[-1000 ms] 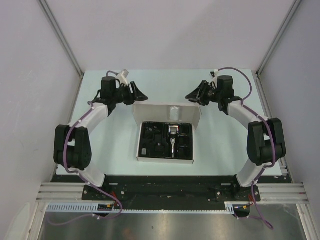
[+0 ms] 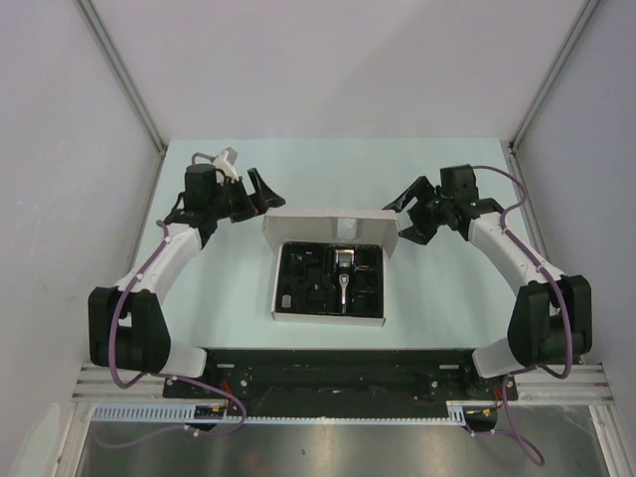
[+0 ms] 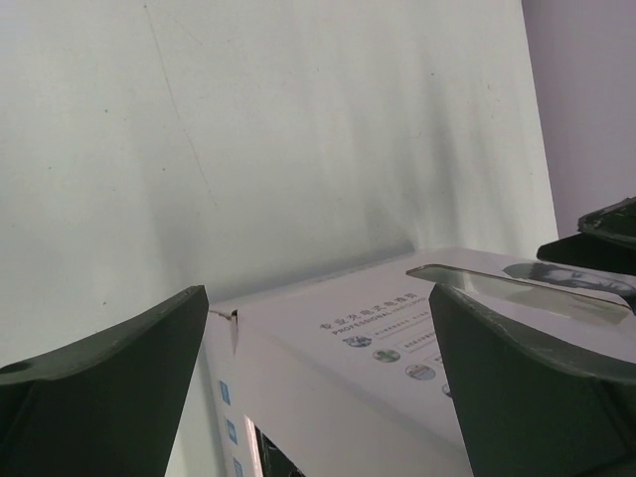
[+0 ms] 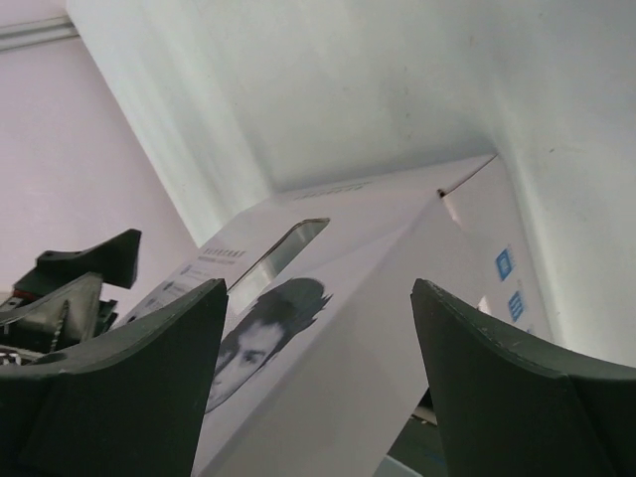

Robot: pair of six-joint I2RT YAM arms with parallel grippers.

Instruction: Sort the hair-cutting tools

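Observation:
A white box (image 2: 330, 320) with a black molded insert lies open in the middle of the table, its lid (image 2: 308, 229) standing up along the back edge. In the insert rests a silver-and-black clipper (image 2: 344, 282), with small dark pieces around it that are hard to make out. My left gripper (image 2: 270, 191) is open by the lid's left top corner; in the left wrist view the printed lid (image 3: 348, 348) shows between and below its fingers. By the right top corner my right gripper (image 2: 409, 216) stands open too, the lid (image 4: 328, 258) visible between its fingers. Neither holds anything.
The white table (image 2: 328, 177) is bare behind the box and to both sides of it. A clear window (image 4: 278, 260) is set in the lid. The other arm's dark fingers (image 4: 109, 260) show at the left of the right wrist view.
Both grippers have spread: the left moved a little left, the right moved rightward and lower, their fingers now wider apart. The box has stayed put, but its lid has tipped a little toward the front.

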